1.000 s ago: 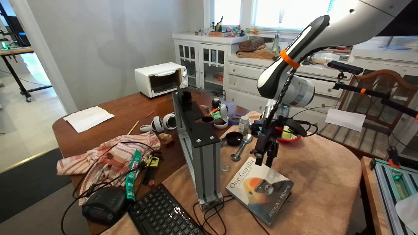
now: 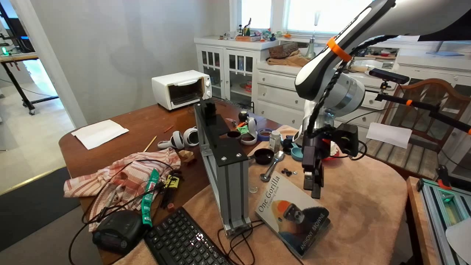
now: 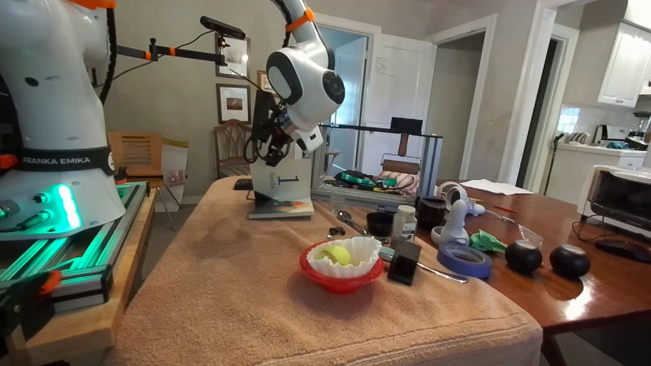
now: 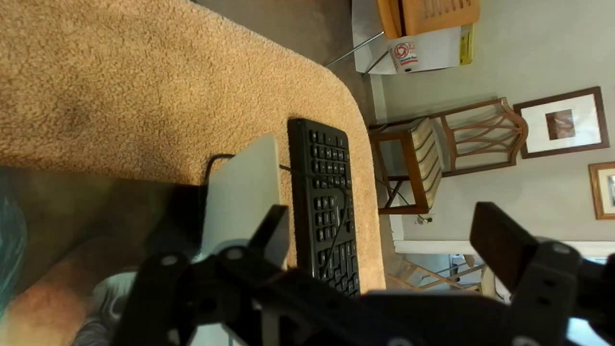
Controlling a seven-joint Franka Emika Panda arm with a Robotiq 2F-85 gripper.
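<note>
A book titled "One Gorilla" [image 2: 287,216] lies on the tan towel, its front cover facing exterior view 1. From the opposite side, in exterior view 2, a pale panel of the book [image 3: 282,183] printed "1 Gorilla" stands raised above the flat part. My gripper is open, nothing visible between its fingers; the wrist view shows the pale raised panel [image 4: 245,190] near one finger. In exterior view 1 the gripper [image 2: 316,190] points down over the book's far right side. Contact with the book cannot be told.
A black keyboard [image 4: 325,202] and cables lie beyond the book. An aluminium frame [image 2: 227,185] stands beside it. Spoon [image 2: 272,165], black cup [image 2: 263,156], white bottle [image 3: 403,225] and red bowl [image 3: 340,281] are nearby. The towel's right side is clear.
My gripper has moved right in exterior view 1 and turned so its fingers overlap. The book's cover appears tilted up more and shifted slightly left along its upper edge.
</note>
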